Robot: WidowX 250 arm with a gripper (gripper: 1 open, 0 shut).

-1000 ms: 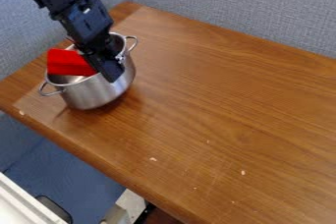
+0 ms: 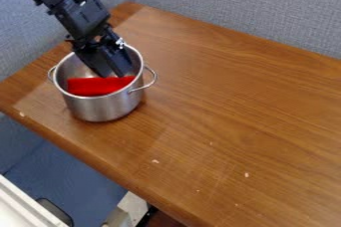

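Observation:
A steel pot [image 2: 99,108] with two loop handles stands near the left edge of the wooden table. Inside it lies a red block [image 2: 96,86], lengthwise across the pot. My black gripper [image 2: 110,66] reaches down from the upper left into the pot, just behind the red block. Its fingertips are partly hidden in the pot, and I cannot tell whether they touch the block.
The tabletop [image 2: 240,112] is clear to the right of the pot. Grey partition walls [image 2: 240,2] border the back and left. The table's left edge drops to a blue floor below.
The red block has moved from the pot's left rim down inside it. The pot now sits slightly differently, its handles at either side, and my gripper has shifted slightly.

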